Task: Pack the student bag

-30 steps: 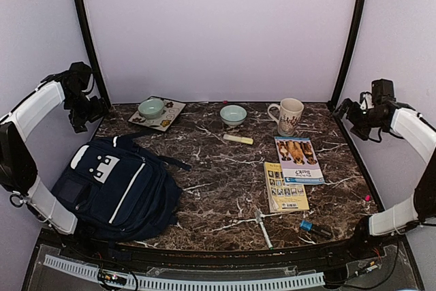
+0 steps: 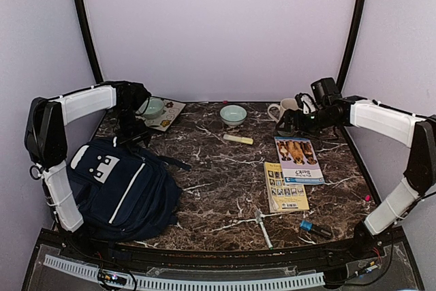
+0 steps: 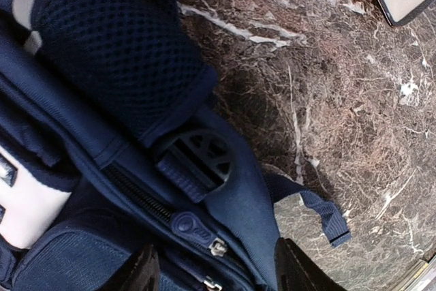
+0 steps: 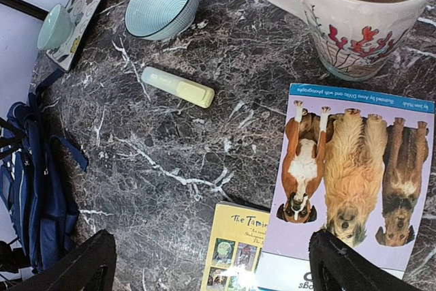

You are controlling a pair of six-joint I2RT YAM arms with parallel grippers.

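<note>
A navy backpack [image 2: 116, 189] lies at the left of the marble table; in the left wrist view its zipper pull [image 3: 194, 230] and mesh pocket [image 3: 122, 59] are close up. My left gripper [image 2: 136, 140] hangs over its upper edge [image 3: 214, 270], fingers apart and empty. My right gripper [image 2: 294, 122] is open above the right side, near the mug [image 4: 351, 32]. A dog book [image 4: 327, 189] overlaps a yellow book [image 2: 279, 195]. A highlighter [image 4: 177, 86] lies left of them.
Pale green bowls [image 2: 233, 115] stand at the back, one on a patterned board [image 2: 170, 117]. A hammer [image 2: 263, 230] and a blue-handled tool [image 2: 315, 230] lie near the front. The table's middle is clear.
Both arms have moved inward: my left gripper rightward and down over the backpack's top edge, my right gripper leftward over the mug and books.
</note>
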